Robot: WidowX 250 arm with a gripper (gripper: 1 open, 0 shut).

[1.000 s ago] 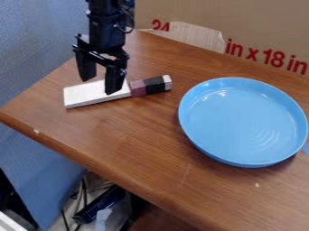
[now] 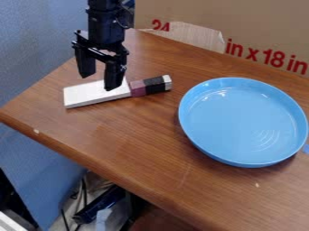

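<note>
A black gripper [image 2: 99, 70] hangs from the arm at the upper left, its two fingers apart and pointing down over a white flat board [image 2: 87, 95]. Nothing shows between the fingers; whether the tips touch the board I cannot tell. A dark marker-like piece with a maroon band and silver end [image 2: 150, 85] lies at the board's right end. A light blue plate [image 2: 241, 122] sits on the wooden table to the right.
A cardboard box [image 2: 241, 27] with red print stands behind the table [image 2: 169, 189]. The table's left edge runs close by the board, with cables and objects below it. The front middle of the table is clear.
</note>
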